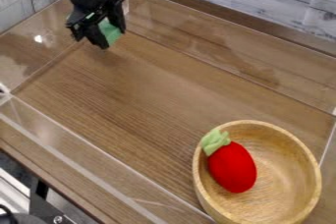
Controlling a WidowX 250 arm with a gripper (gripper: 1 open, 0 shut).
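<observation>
My black gripper [100,24] is at the upper left of the camera view, near the back of the wooden table [144,100]. It is shut on a green object [108,32], partly hidden by the fingers. In the lower right a round wooden bowl [292,185] holds a red object with a pale green top [233,166].
The middle of the table is bare. A pale plank wall with a wooden ledge runs along the back. The table's left edge crosses the lower left, with dark shapes below it.
</observation>
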